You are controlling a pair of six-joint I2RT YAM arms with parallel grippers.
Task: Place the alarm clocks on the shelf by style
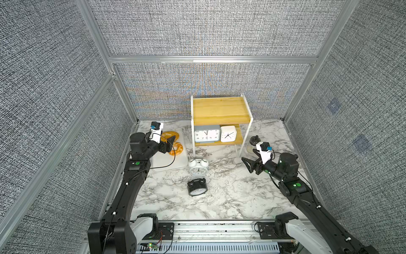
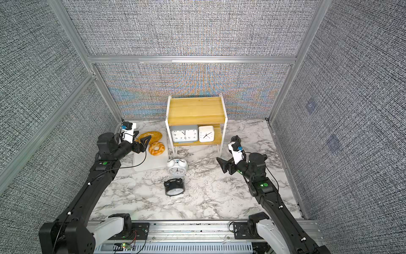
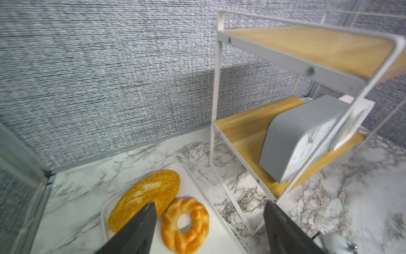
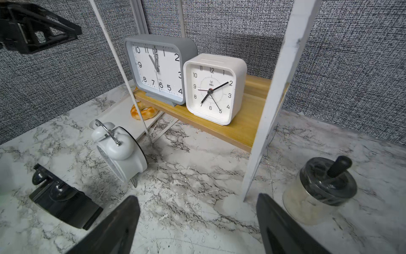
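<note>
On the lower board of the shelf stand a grey rectangular clock and, at its right, a white square clock. The upper board is bare. In front of the shelf, on the table, a white twin-bell clock stands upright. Nearer the front edge is a black clock, also with bells. My left gripper hangs open above the bread tray, left of the shelf, empty. To the right of the twin-bell clocks, my right gripper is open with nothing between its fingers.
A white tray carries an oval bread and a ring bread, left of the shelf. A lidded glass jar stands by the shelf's right leg. The table's front right is clear.
</note>
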